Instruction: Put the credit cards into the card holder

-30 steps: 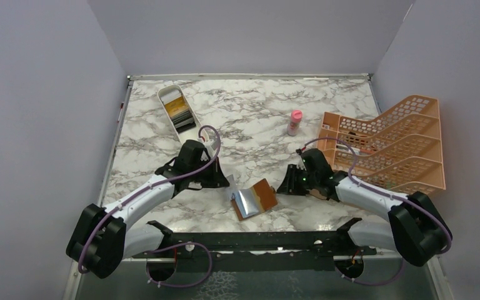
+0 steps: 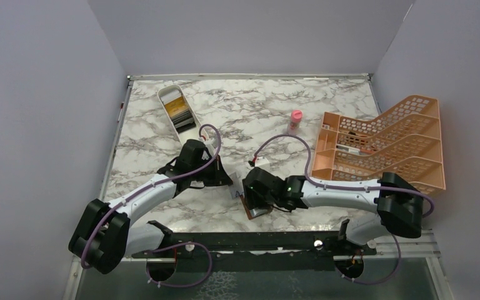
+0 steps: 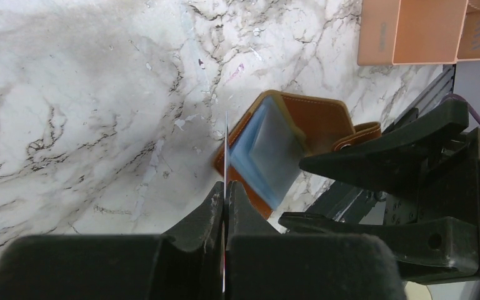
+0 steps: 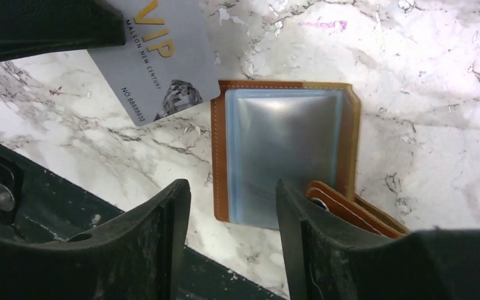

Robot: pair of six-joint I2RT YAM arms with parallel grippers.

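A silver VIP card [image 4: 156,69] is pinched by its edge in my left gripper, which is shut on it. In the left wrist view the card shows only as a thin upright line. The brown card holder [image 4: 220,156] lies open on the table, its clear sleeves [image 4: 287,144] facing up and its strap [image 4: 356,212] sticking up. The card's lower corner is by the holder's upper left corner in the right wrist view; whether they touch I cannot tell. My right gripper is part open over the holder, nothing between its fingers.
At the back left stands a white box [image 2: 190,132] with several cards. A pink-capped bottle [image 2: 295,117] is at the back right, beside an orange rack [image 2: 440,140]. The table's back middle [image 2: 244,112] is free.
My right gripper has swung left from beside the holder to over it. The holder's brown cover, spread out to the right earlier, was raised halfway through. The left arm stays put.
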